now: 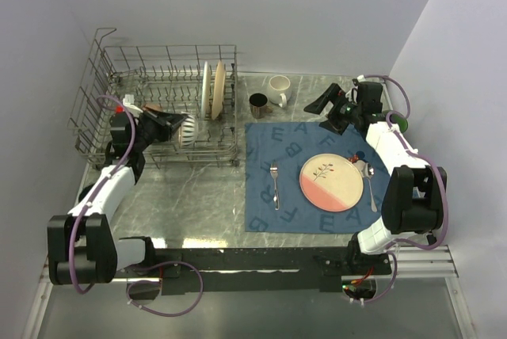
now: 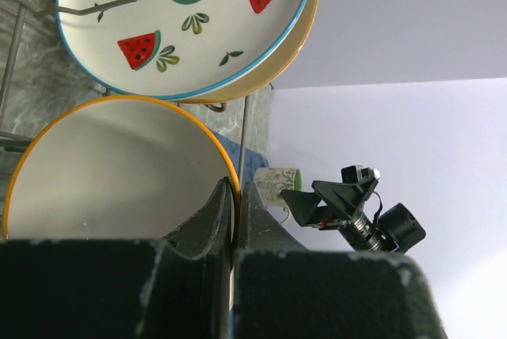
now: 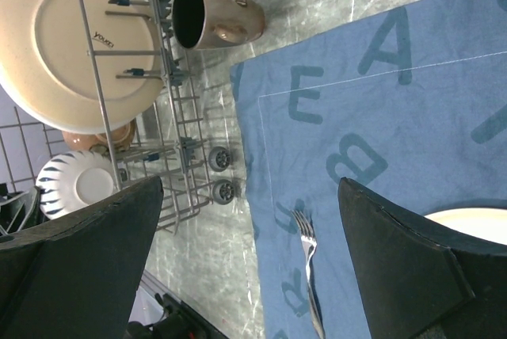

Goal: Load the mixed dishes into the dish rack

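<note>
Over the front of the wire rack (image 1: 135, 151), my left gripper (image 1: 184, 119) is shut on the rim of a striped bowl (image 1: 187, 131). In the left wrist view the bowl's pale inside (image 2: 119, 165) and orange rim show; its black-and-white striped outside (image 3: 75, 184) shows in the right wrist view. A watermelon plate (image 2: 182, 22) and a cream plate (image 1: 219, 89) stand upright in the rack. My right gripper (image 1: 317, 118) hangs open and empty beyond the blue mat. On the mat lie a pink-and-cream plate (image 1: 331, 183), a fork (image 1: 275, 184) and a spoon (image 1: 371, 188).
A brown mug (image 1: 258, 105) and a white mug (image 1: 279, 90) stand right of the rack. Partly hidden by the left arm, a brown dish (image 3: 95, 139) sits in the rack. The counter (image 1: 182, 204) in front of the rack is clear.
</note>
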